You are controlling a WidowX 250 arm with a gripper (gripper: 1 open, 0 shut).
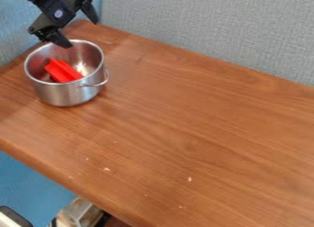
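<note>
A steel pot [76,95] with a side handle stands at the left of the wooden table, holding a red object [62,71] that lies inside it. My black gripper [69,28] hangs at the top left, just above the pot's back rim, open, with nothing seen between its fingers.
The wooden table [196,130] is clear across the middle and right, bordered at the back by a grey wall [221,28]. A metal fixture [80,214] sits off the table's edge at the bottom left.
</note>
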